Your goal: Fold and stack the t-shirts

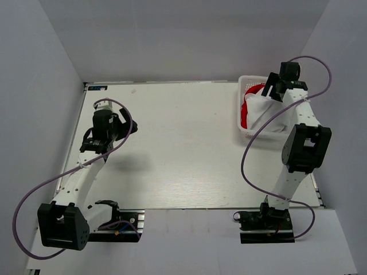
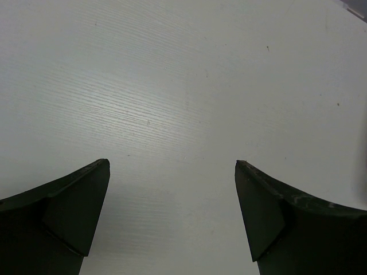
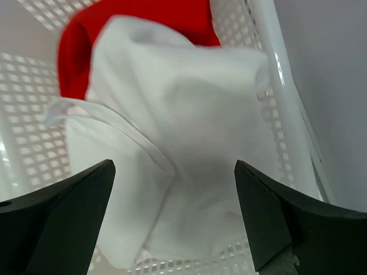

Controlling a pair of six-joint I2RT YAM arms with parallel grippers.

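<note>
A white shirt point(image 3: 195, 114) and a red shirt point(image 3: 160, 17) lie crumpled together in the white basket point(image 1: 245, 86) at the right rear of the table. In the right wrist view the white cloth covers much of the red one. Over this pile my right gripper point(image 1: 270, 90) stands open, its two fingers point(image 3: 74, 212) wide apart and nothing pinched between them. My left gripper point(image 1: 127, 117) is at the table's left side, also open. Only bare table shows between its fingers in the left wrist view.
The white table point(image 1: 183, 143) is bare from the left arm across to the basket. Perforated basket walls point(image 3: 26, 109) surround the shirts. Walls close in the space at the back and sides.
</note>
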